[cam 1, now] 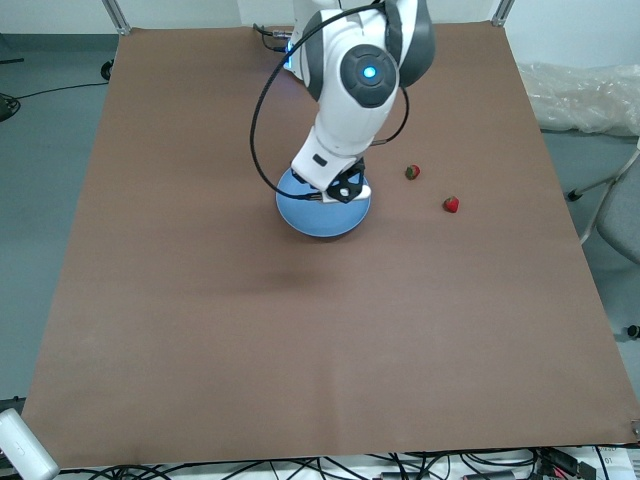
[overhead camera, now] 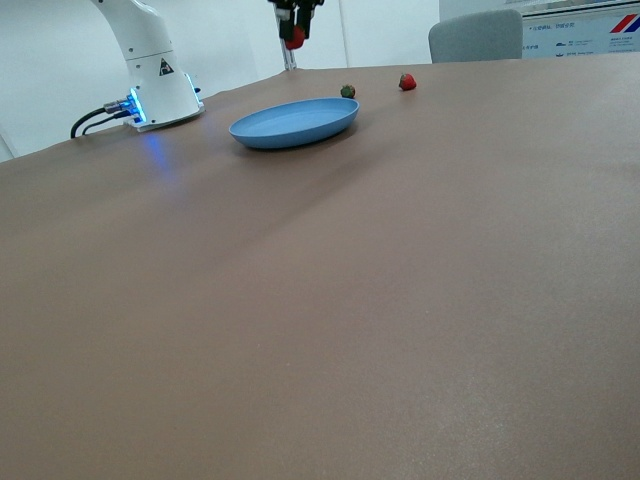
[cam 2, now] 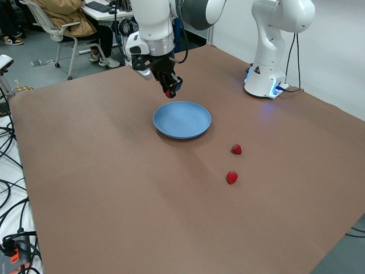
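Observation:
My gripper (cam 2: 169,91) hangs above the blue plate (cam 1: 312,218), shut on a red strawberry (overhead camera: 295,38) held at its tips. The plate (overhead camera: 293,125) lies on the brown table and is empty where visible (cam 2: 181,120). Two more strawberries lie beside the plate, at right in the left camera view.
My own white arm base (cam 2: 262,80) with cables stands at the table's edge behind the plate. The brown table (cam 1: 320,340) is otherwise clear over a wide area.

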